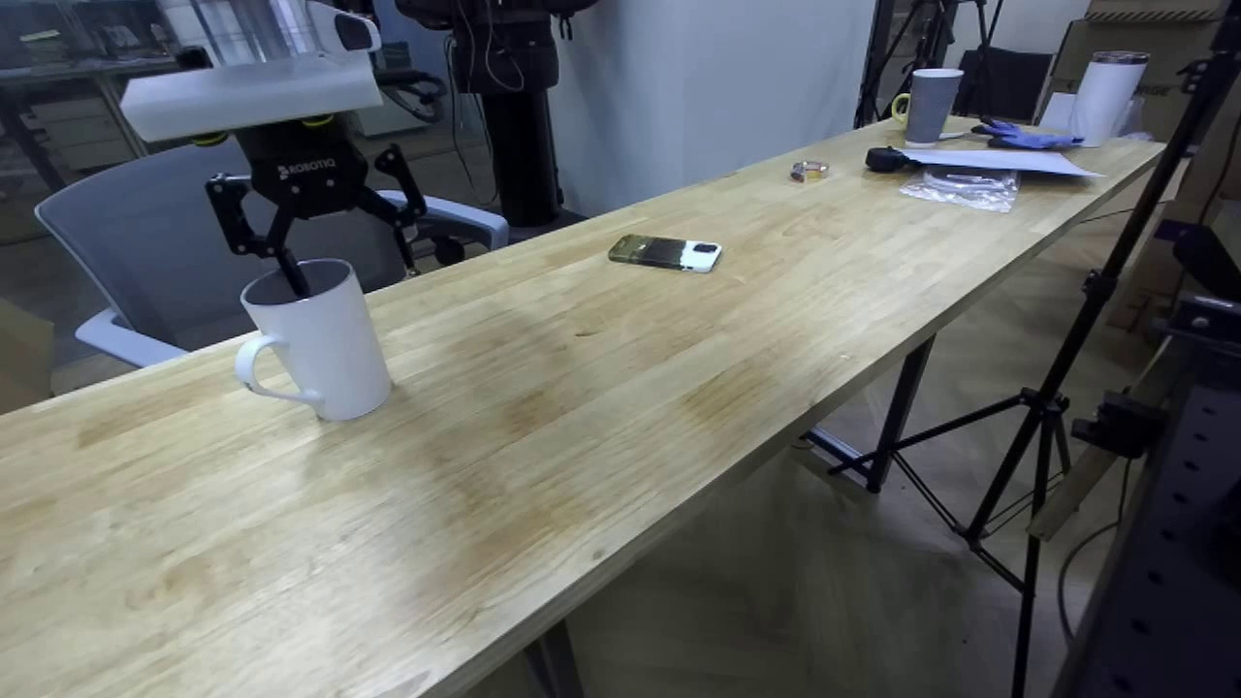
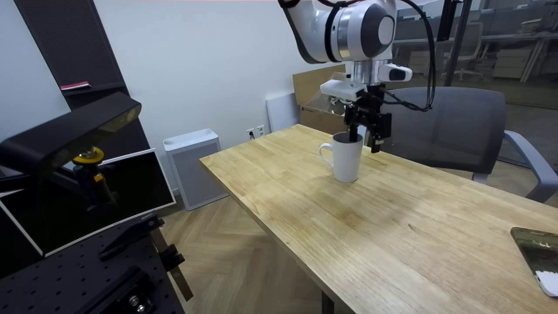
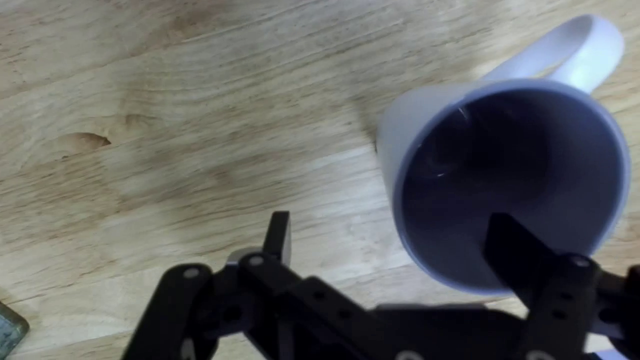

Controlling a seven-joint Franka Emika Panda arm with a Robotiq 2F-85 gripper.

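Note:
A white mug [image 1: 331, 355] with a grey inside stands upright on the wooden table, its handle [image 1: 270, 370] turned to the left in exterior view 1. My gripper [image 1: 356, 279] is open and straddles the mug's wall. One finger reaches down into the mug's mouth, while the other hangs outside, as exterior view 2 also shows for the mug [image 2: 345, 157]. From the wrist view, the inner finger [image 3: 517, 255] lies over the dark interior of the mug [image 3: 414, 114]. Bare table shows beside the outer finger [image 3: 277, 237], and a gap separates it from the mug's wall.
A phone [image 1: 665, 252] lies flat farther along the table [image 1: 558, 430]. Beyond it are a small ring-shaped item [image 1: 810, 171], a grey cup [image 1: 932, 107], a white tumbler [image 1: 1108, 99] and blue gloves [image 1: 1024, 135]. An office chair [image 2: 437, 128] stands against the far edge. The table's middle is clear.

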